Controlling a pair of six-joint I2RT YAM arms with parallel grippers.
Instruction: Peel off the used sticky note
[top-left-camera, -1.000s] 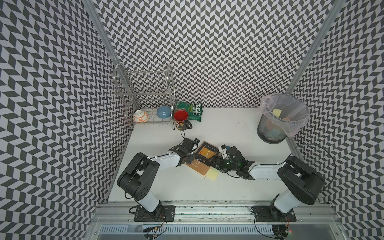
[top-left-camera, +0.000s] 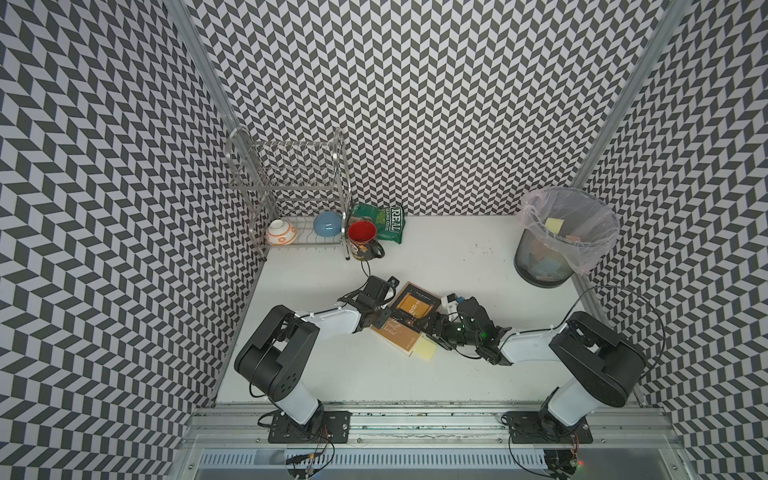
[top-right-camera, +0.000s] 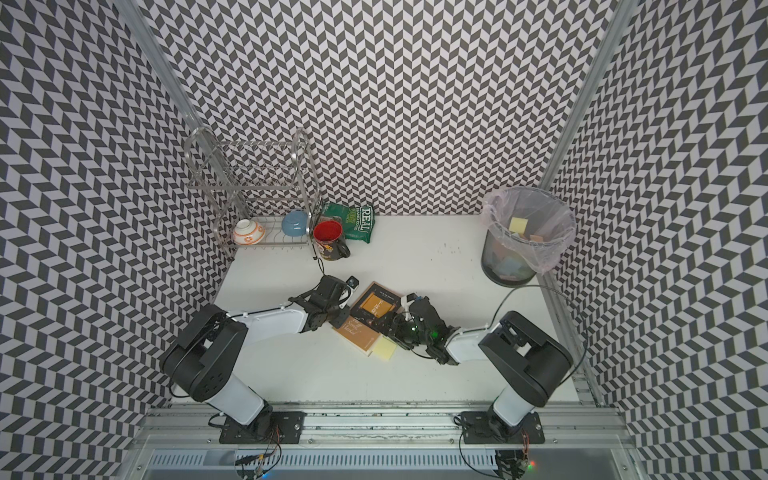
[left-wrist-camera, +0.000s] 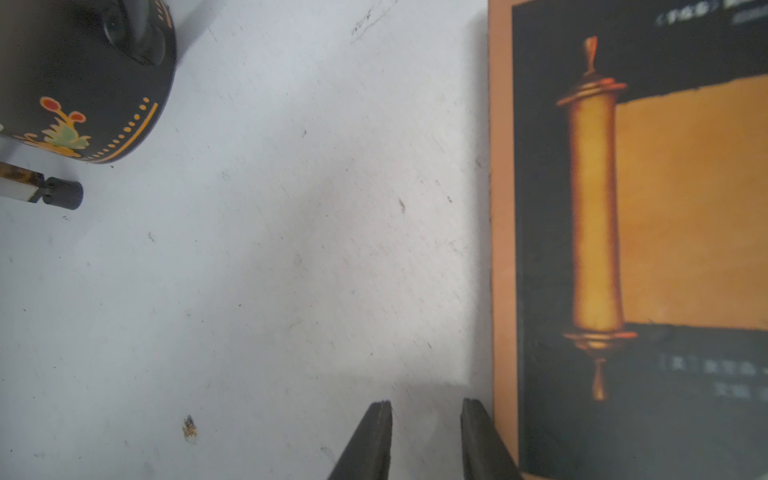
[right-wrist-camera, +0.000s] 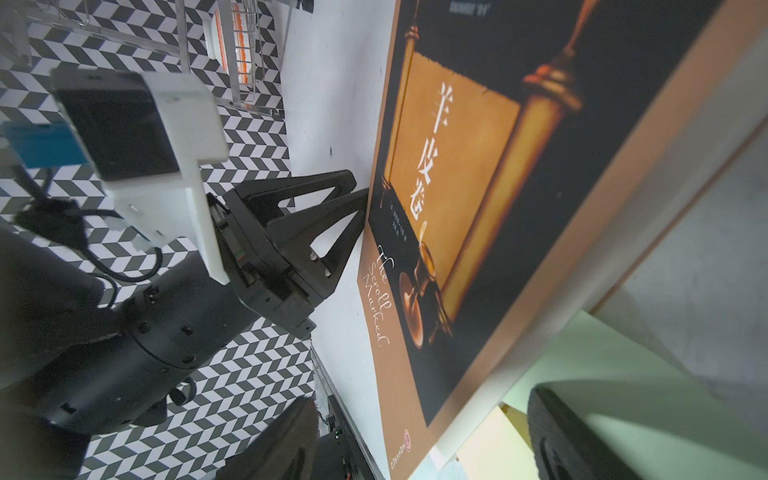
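A black-and-orange book (top-left-camera: 414, 306) (right-wrist-camera: 455, 168) lies on the table (top-left-camera: 272, 352). My left gripper (top-left-camera: 384, 313) is shut at the book's left edge; in the right wrist view its fingers touch that edge. My right gripper (top-left-camera: 435, 326) is part open over the book's right edge. A pale green sticky sheet (right-wrist-camera: 632, 400) and a yellow note (top-left-camera: 425, 348) (right-wrist-camera: 488, 448) lie at that edge, beside the right fingers.
A bin (top-left-camera: 544, 272) with paper inside stands back right. A red-lined mug (top-left-camera: 361, 244), wire rack (top-left-camera: 341, 184), bowls (top-left-camera: 327, 224) and green bag (top-left-camera: 390, 224) are back left. The middle back table is clear.
My right gripper and arm have shifted slightly down and right in the top left view since a second ago. The left arm has stayed still.
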